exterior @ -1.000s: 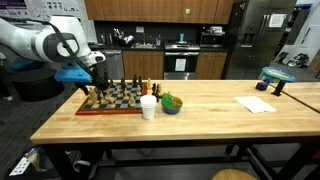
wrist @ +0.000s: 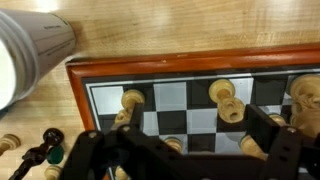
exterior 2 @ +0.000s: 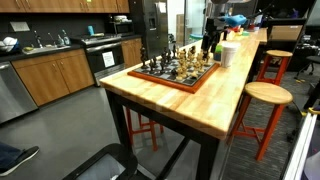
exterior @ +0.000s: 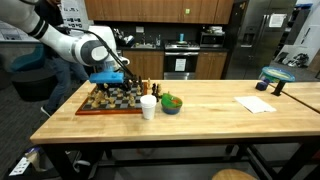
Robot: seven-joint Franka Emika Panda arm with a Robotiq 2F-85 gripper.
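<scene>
My gripper is open over the edge of the chessboard, its dark fingers wide apart with nothing held between them. A light wooden pawn stands near the right finger, and another light piece is by the left one. In exterior view 1 the gripper hangs above the right side of the brown-framed board. Light and dark pieces stand on the board in exterior view 2, the light pieces toward the near right side.
A white cup stands close beside the board; it fills the wrist view's upper left corner. A bowl with green contents is to its right. Loose pieces lie off the board near the cup. The table's right half is mostly clear, with white paper.
The arm has swung to the right across the board, so the gripper is now over its right side, nearer the cup. The board and cup appear unmoved.
</scene>
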